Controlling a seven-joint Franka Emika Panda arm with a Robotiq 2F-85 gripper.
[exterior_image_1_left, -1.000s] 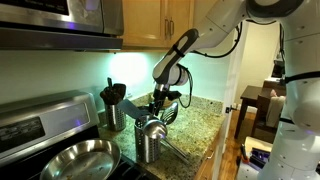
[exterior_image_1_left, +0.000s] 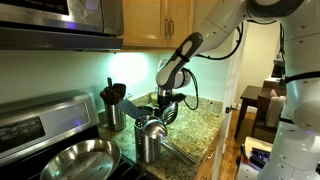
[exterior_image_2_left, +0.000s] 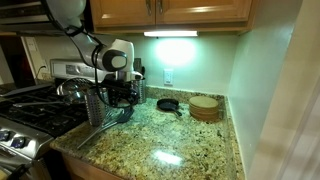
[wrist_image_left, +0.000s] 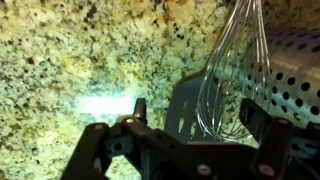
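In the wrist view a wire whisk (wrist_image_left: 235, 80) reaches down between my open fingers, nearer the right one; the gripper is not closed on it. Beside the whisk lies a dark flat utensil head (wrist_image_left: 183, 105). At the right edge is a perforated metal holder (wrist_image_left: 292, 72). From the side, my gripper (exterior_image_1_left: 168, 100) hangs over the counter, just beyond the near utensil holder (exterior_image_1_left: 148, 147). The other exterior view has the gripper (exterior_image_2_left: 125, 97) above a dark utensil (exterior_image_2_left: 124, 115) whose handle slants out over the granite.
A second holder (exterior_image_1_left: 115, 113) with black utensils stands by the wall. A steel pan (exterior_image_1_left: 82, 165) sits on the stove. Farther along the counter are a black pan (exterior_image_2_left: 169, 104) and stacked brown round dishes (exterior_image_2_left: 206, 106). The counter's front middle (exterior_image_2_left: 165, 148) is clear.
The arm's hand has shifted and turned slightly near the same spot. The holders and pan have not moved.
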